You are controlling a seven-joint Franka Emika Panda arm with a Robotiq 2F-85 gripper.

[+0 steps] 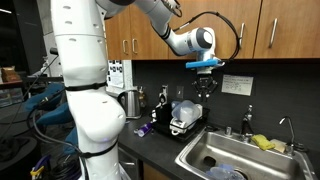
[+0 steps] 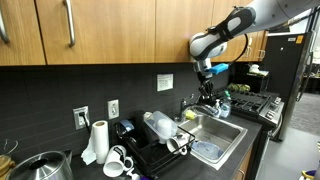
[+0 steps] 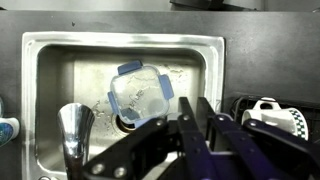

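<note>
Over the counter near the sink's edge, my gripper (image 1: 205, 91) hangs well above the surfaces and points down. In the wrist view its dark fingers (image 3: 185, 108) stand a little apart, partly open, with no object visible between them. A clear lid with blue clips (image 3: 140, 93) lies in the sink basin, to the left of the fingers in that view. On the dish rack to the right is a white mug (image 3: 271, 106), tipped on its side. The large clear container (image 1: 184, 112) rests in the rack below the gripper.
The steel sink (image 1: 188, 163) has a tall faucet (image 3: 75, 125) at its back. A yellow item (image 1: 262, 141) lies behind the basin. Wooden cabinets (image 1: 150, 35) hang close behind the arm. A small purple item lies on the counter (image 1: 160, 152) in front of the rack.
</note>
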